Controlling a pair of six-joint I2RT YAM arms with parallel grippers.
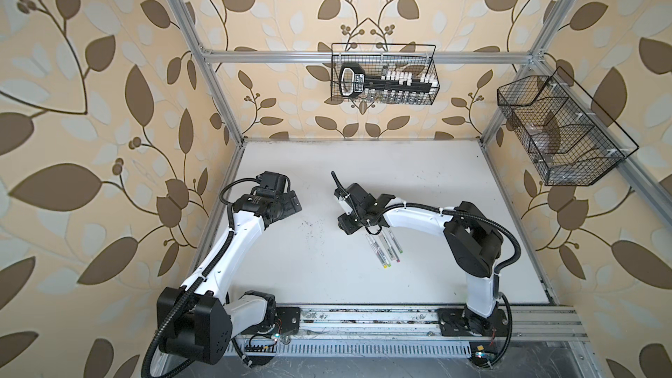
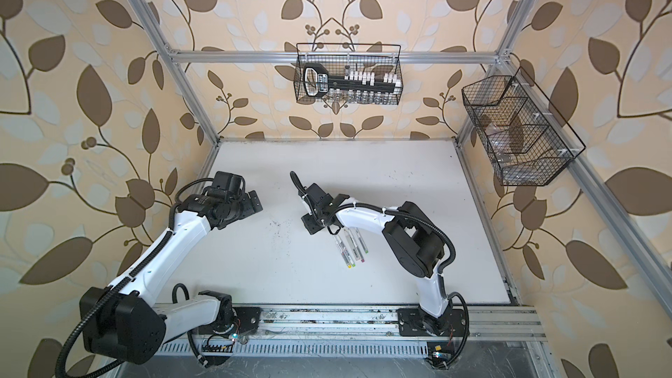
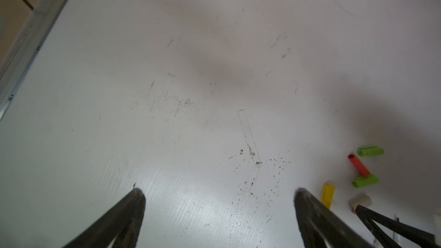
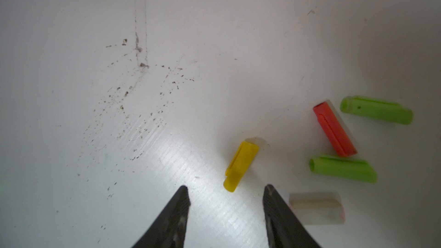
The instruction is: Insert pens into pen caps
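Note:
Over the caps hangs my right gripper, its fingers apart and nothing between them. Just ahead of its fingertips lies the yellow cap [image 4: 241,165]. To its right are the red cap [image 4: 335,129], one green cap [image 4: 376,109], another green cap [image 4: 343,168] touching the red one, and a whitish cap [image 4: 317,209] partly behind the right finger. My left gripper stands open and empty over bare table at the left. Several uncapped-looking pens [image 1: 383,246] lie side by side below the right arm, their upper ends hidden by it.
The white table [image 1: 301,273] is clear at the front left and along the back. Wire baskets [image 1: 383,73] hang on the back rail and at the right [image 1: 567,129], away from the arms.

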